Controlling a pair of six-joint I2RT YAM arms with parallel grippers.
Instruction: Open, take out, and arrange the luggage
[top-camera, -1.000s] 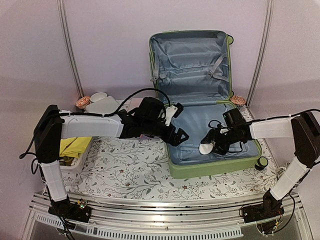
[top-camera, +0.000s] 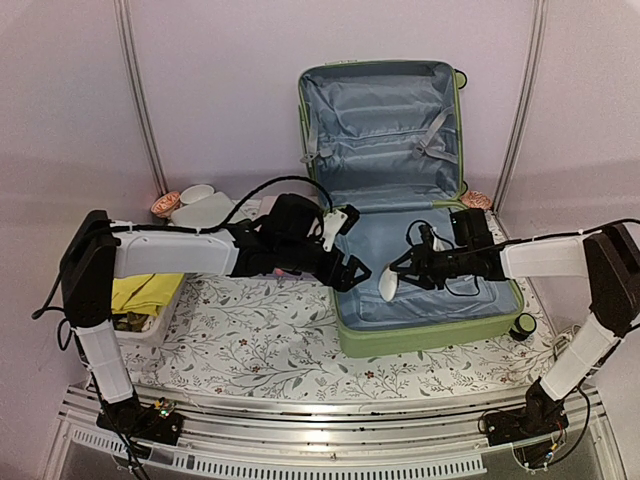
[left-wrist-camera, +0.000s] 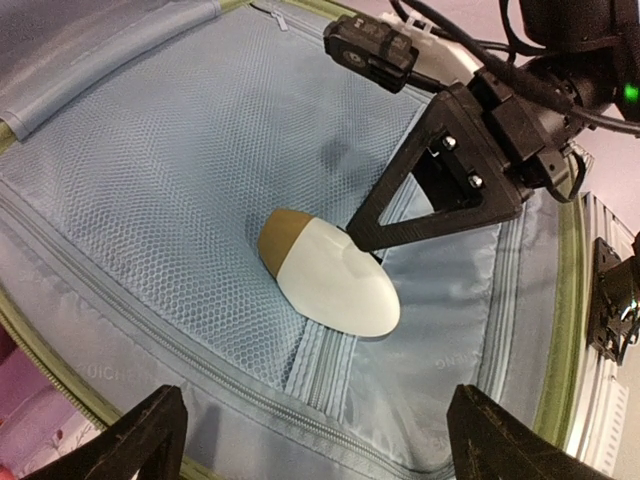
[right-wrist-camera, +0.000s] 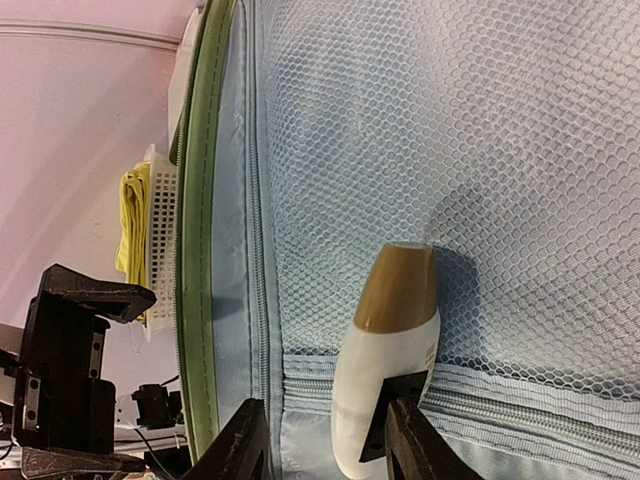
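Note:
The green suitcase (top-camera: 420, 340) stands open, lid raised at the back, blue lining inside. A white bottle (left-wrist-camera: 335, 280) with a brown end lies on the mesh lining. My right gripper (top-camera: 405, 268) is right at the bottle, its fingertips against or beside the white part in the right wrist view (right-wrist-camera: 330, 450); whether it grips cannot be told. My left gripper (top-camera: 350, 272) stands open above the suitcase's left part, with nothing between its fingers.
A white basket (top-camera: 150, 320) with yellow cloth (top-camera: 140, 293) is at the left. White dishes (top-camera: 197, 193) and pink round items (top-camera: 165, 203) stand at the back left. The front left of the table is clear.
The right gripper and the bottle have moved left and slightly back within the suitcase. The left arm has shifted slightly left since a second ago.

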